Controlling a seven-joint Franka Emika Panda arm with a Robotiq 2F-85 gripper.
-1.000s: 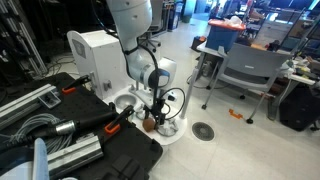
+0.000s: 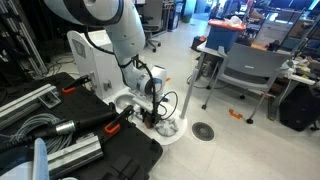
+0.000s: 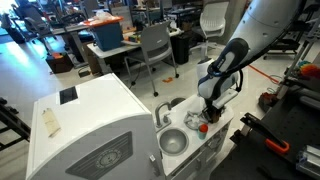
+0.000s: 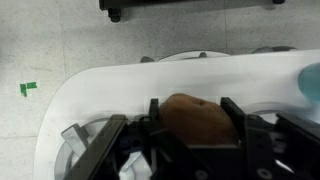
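A brown rounded object lies between the dark fingers in the wrist view, with one finger at each side of it. My gripper is lowered around it, and the fingers appear partly apart; whether they press on it cannot be told. In the first exterior view the gripper is down at the white counter, mostly covering the object. The second exterior view also has the gripper low over the counter, beside crumpled grey material.
A small red item sits near the gripper. A round sink basin and a faucet are nearby. A dark table with tools adjoins the counter. A grey chair stands behind on open floor.
The arm has come down from above the counter. The brown object, visible on the counter below the gripper a second ago, is now between the fingers and mostly hidden in the exterior view.
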